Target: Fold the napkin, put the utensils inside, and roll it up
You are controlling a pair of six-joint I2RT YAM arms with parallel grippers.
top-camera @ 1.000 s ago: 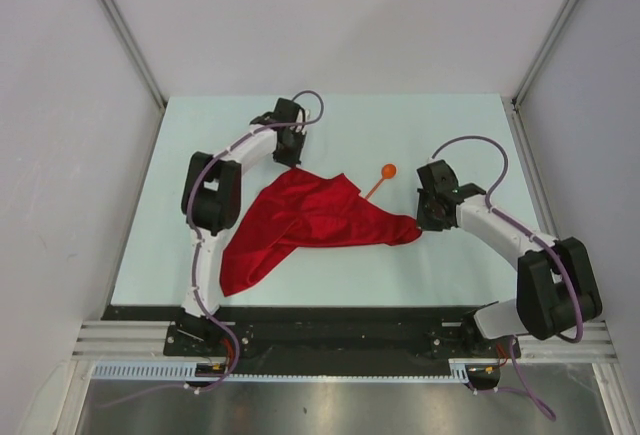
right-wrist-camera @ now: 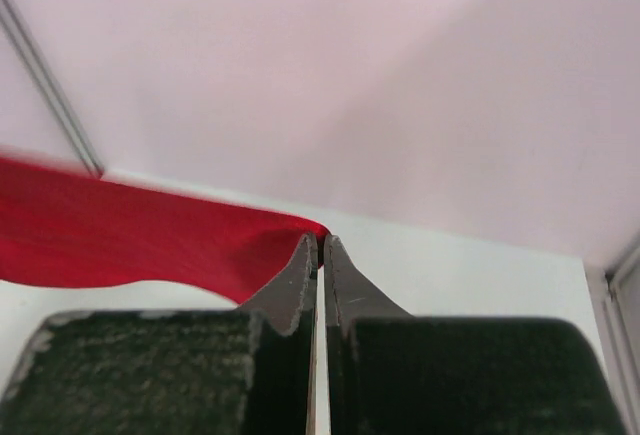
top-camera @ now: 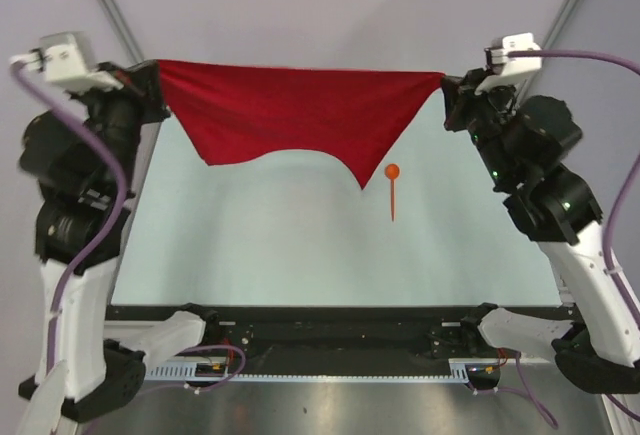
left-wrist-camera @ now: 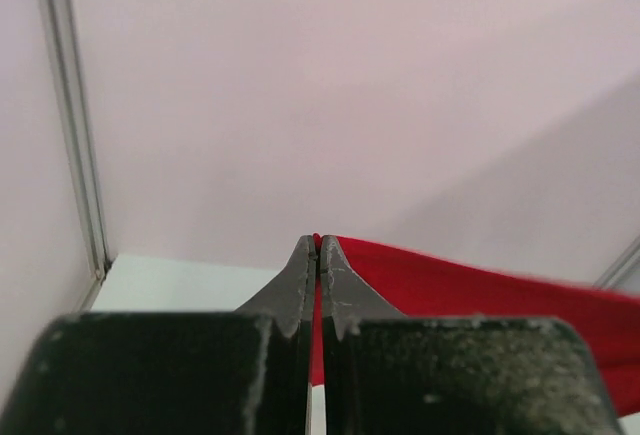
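Observation:
The red napkin (top-camera: 290, 105) hangs stretched in the air between my two grippers, its lower edge sagging. My left gripper (top-camera: 155, 85) is shut on its left corner; in the left wrist view that corner shows at the closed fingertips (left-wrist-camera: 317, 245). My right gripper (top-camera: 450, 90) is shut on the right corner, also seen at its tips (right-wrist-camera: 320, 245) in the right wrist view. An orange spoon (top-camera: 392, 172) lies on the white mat (top-camera: 260, 245), its handle pointing toward the front edge.
The mat is bare apart from the spoon. Pale walls and metal rails border it at the back and sides; a dark bar (top-camera: 330, 320) runs along the front edge.
Both grippers have risen and moved apart with the napkin's corners, lifting it off the mat from a crumpled heap to a spread sheet. The spoon now lies more upright in the top view.

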